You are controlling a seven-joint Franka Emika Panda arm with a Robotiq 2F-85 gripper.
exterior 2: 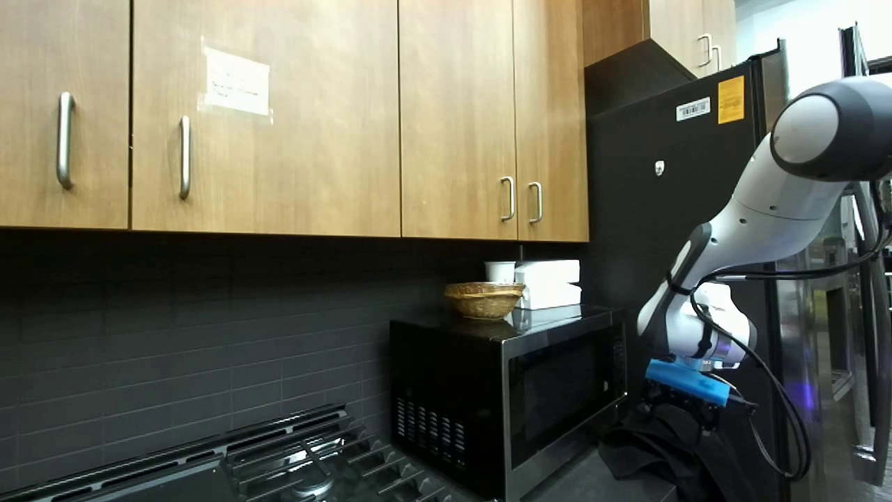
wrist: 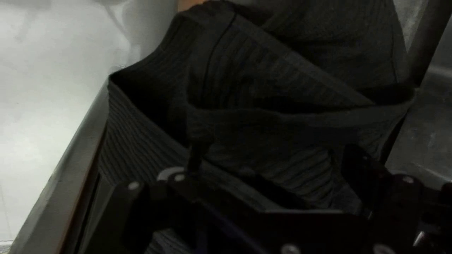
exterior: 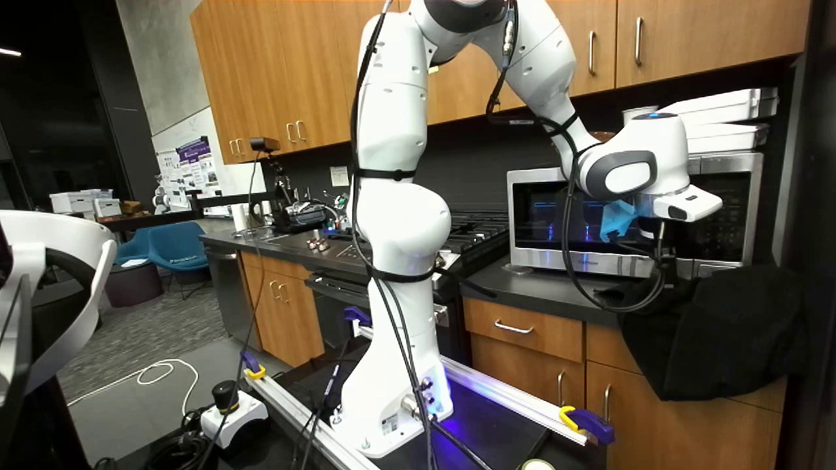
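A black ribbed cloth (wrist: 254, 131) lies in loose folds beneath my gripper, filling the middle of the wrist view. The fingers stand wide open with dark fingers (wrist: 195, 157) at either side; folds show in the gap, but nothing is gripped. In exterior view 1 the cloth (exterior: 717, 337) drapes over the counter's front edge at the right, and the gripper is low over its left part, before the microwave (exterior: 541, 219). Exterior view 2 has the cloth (exterior 2: 656, 447) bunched below the hand. Whether the fingertips touch it I cannot tell.
Behind the hand is the microwave, with a wicker basket (exterior 2: 485, 301), a white cup (exterior 2: 500, 272) and white boxes (exterior 2: 548, 283) on top. A dark fridge (exterior 2: 669, 217) stands beyond. Left of the microwave, the counter (exterior: 509, 286) is mostly bare up to the stove (exterior: 470, 227).
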